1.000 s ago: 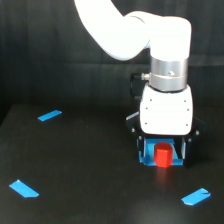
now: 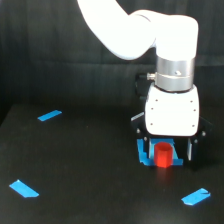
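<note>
A small red cylinder (image 2: 163, 154) stands upright on the dark table, at the right of the camera view. Blue marking (image 2: 142, 151) shows around and behind it on the table. Just behind and above the cylinder is my white gripper (image 2: 169, 150), pointing down. Its dark fingers look spread apart, with blue showing between them. The fingertips are hard to make out against the black surface, and I cannot tell whether they touch the cylinder.
Short blue strips lie at the back left (image 2: 49, 115), the front left (image 2: 24, 188) and the front right (image 2: 195, 197). The left and middle of the table (image 2: 80, 160) are clear. Behind hangs a black curtain (image 2: 60, 60).
My arm and gripper have shifted slightly to the right and a little downward. The red cylinder stands in about the same place.
</note>
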